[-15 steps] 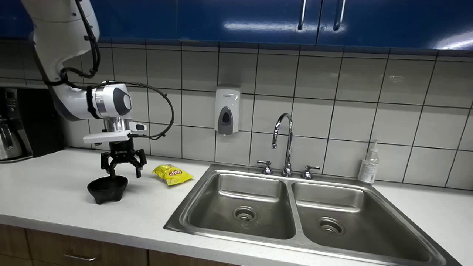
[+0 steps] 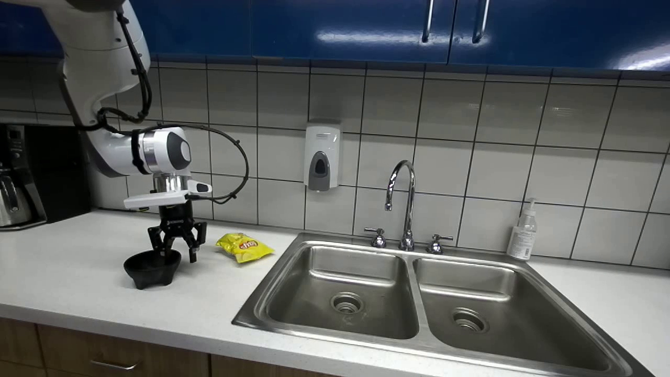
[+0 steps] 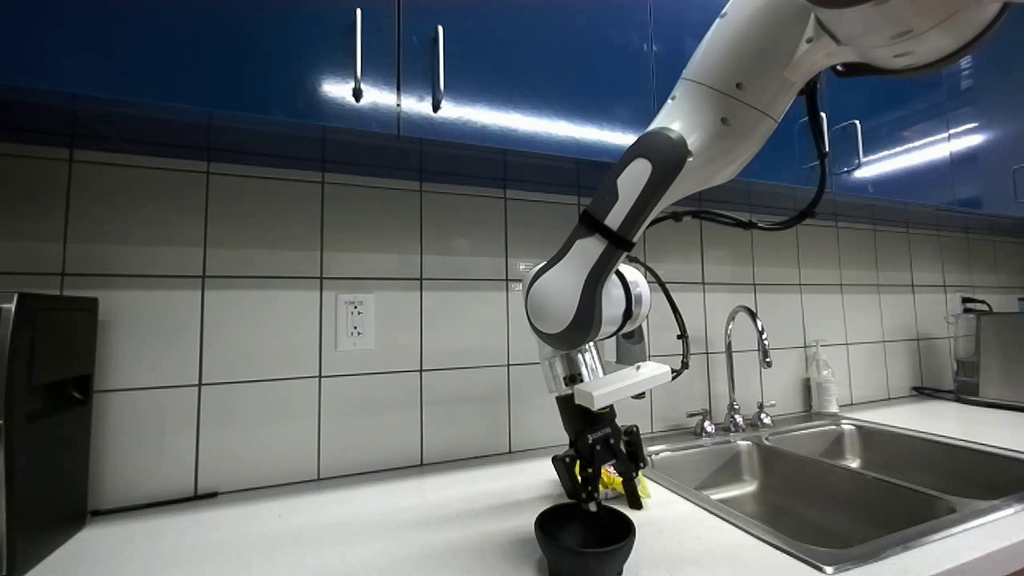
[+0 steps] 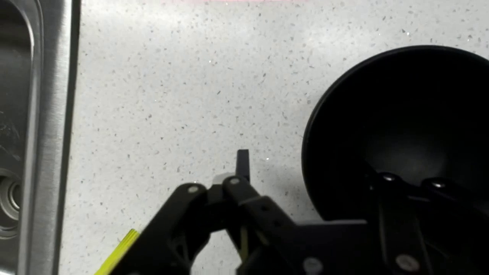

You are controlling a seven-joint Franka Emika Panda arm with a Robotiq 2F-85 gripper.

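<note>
A black bowl (image 2: pixel 152 269) stands upright on the white counter, and its dark inside (image 4: pixel 403 105) looks empty in the wrist view. Over its rim, on the side toward the sink, my gripper (image 2: pixel 180 254) points down, its fingers apart. One finger reaches down inside the bowl; the other finger (image 4: pixel 243 165) is outside it, above the counter. The rim lies between them, and I cannot tell whether either one touches it. A yellow chip bag (image 2: pixel 245 247) lies behind and to the right of the bowl, partly hidden by the gripper in exterior view 2.
A double steel sink (image 2: pixel 248 312) is set into the counter to the right, with a faucet (image 2: pixel 408 207) and a soap bottle (image 2: pixel 522 233) behind it. At the far left stands a black coffee maker (image 2: pixel 56 169). The counter left of the bowl is clear.
The arm has come down and shifted slightly right in exterior view 1. My fingers stand closer together, one deeper in the bowl. Bowl and chip bag have not moved.
</note>
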